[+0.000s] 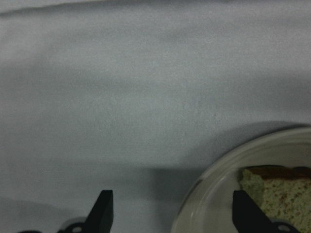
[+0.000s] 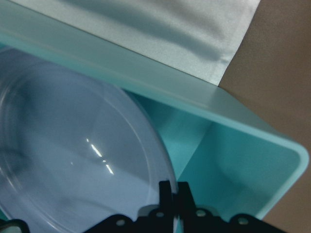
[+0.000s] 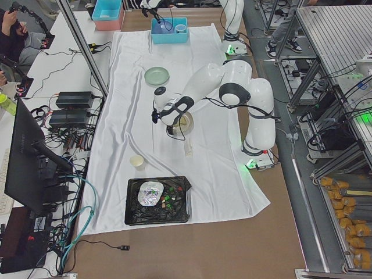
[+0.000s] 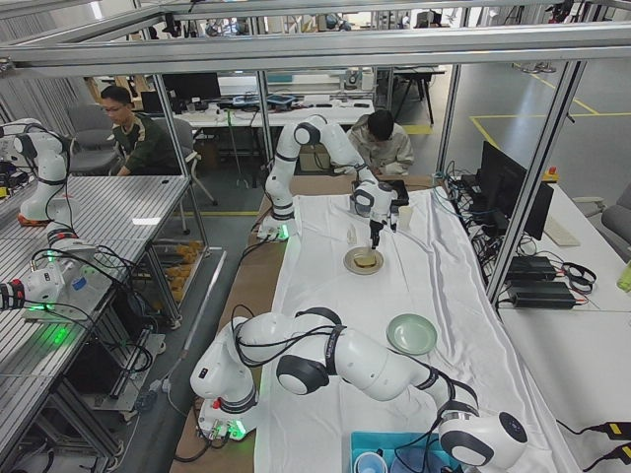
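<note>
My left gripper stands open at the rim of a pale plate [image 1: 204, 204] holding a slice of bread or cake [image 1: 282, 199]; the plate's rim shows between its fingers. In the right camera view that gripper hangs beside the plate [image 4: 350, 264]. My right gripper is shut on the rim of a pale blue plate [image 2: 82, 141] inside a light blue bin [image 2: 233, 170].
A green plate [image 3: 156, 75] lies between the bin and the bread plate. A cup [image 3: 136, 161], a thin pale item [image 3: 188, 147] and a black tray [image 3: 157, 218] with foil and small pieces are on the white cloth.
</note>
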